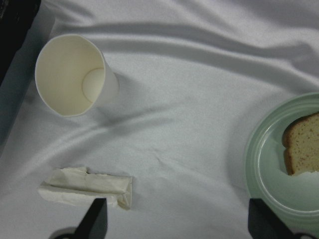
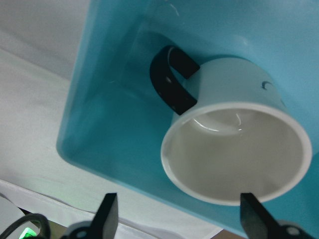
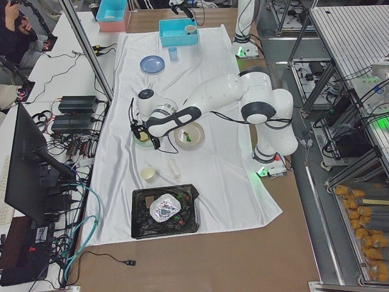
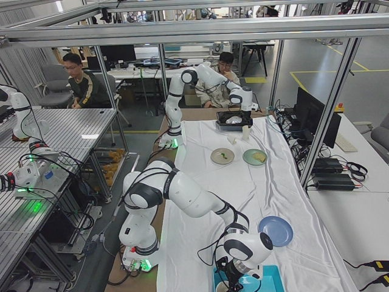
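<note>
My left gripper is open, hovering over the cloth beside a green plate (image 1: 264, 184) holding a bread slice (image 1: 304, 142), a white paper cup (image 1: 65, 74) and a folded paper wrapper (image 1: 84, 187). My right gripper is open above a teal bin (image 2: 99, 114), in which a white mug (image 2: 232, 79) with a black handle stands upright, its mouth toward the gripper.
A black lined tray (image 3: 146, 222) with a foil item sits at the near end. A beige plate (image 3: 194, 140) with a green item, a blue plate (image 3: 152, 64) and a blue cup (image 3: 172, 53) share the white cloth; its middle is fairly clear.
</note>
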